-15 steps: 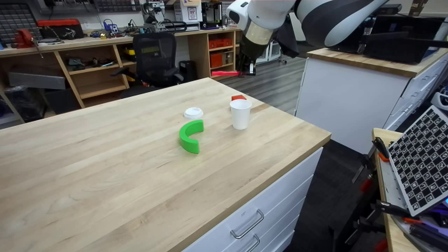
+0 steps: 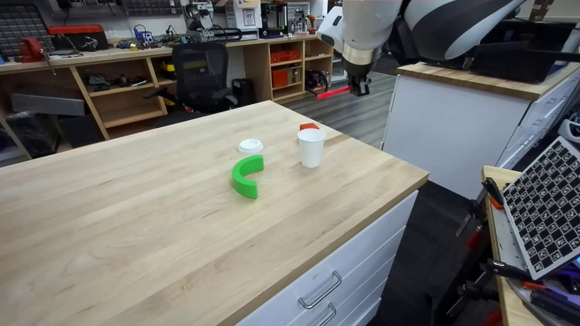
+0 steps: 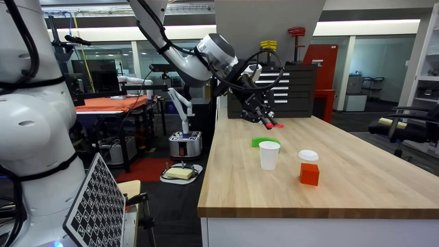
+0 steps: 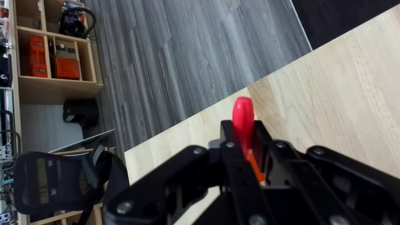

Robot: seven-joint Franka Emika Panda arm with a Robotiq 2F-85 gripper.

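A slim red marker-like stick (image 4: 244,122) is gripped between the black fingers of my gripper, which is shut on it. In exterior view 1 my gripper (image 2: 357,87) hangs in the air past the table's far right edge, with the red stick (image 2: 332,93) pointing left and slightly down. A white cup (image 2: 311,149) stands upright on the table. Behind it, partly hidden, sits a red-orange block (image 2: 309,126), fully seen in exterior view 2 as a cube (image 3: 309,174). A white lid (image 2: 250,146) and a green arc (image 2: 245,177) lie nearby.
The wooden table (image 2: 136,217) is bare over its left and front parts. A tilted patterned board (image 2: 546,206) stands off to the right. Beyond the far edge are an office chair (image 2: 200,76) and open shelves (image 2: 285,68).
In exterior view 1 my gripper has moved right, carrying the red stick, which has swung from nearly level to a slant. The objects on the table have stayed put.
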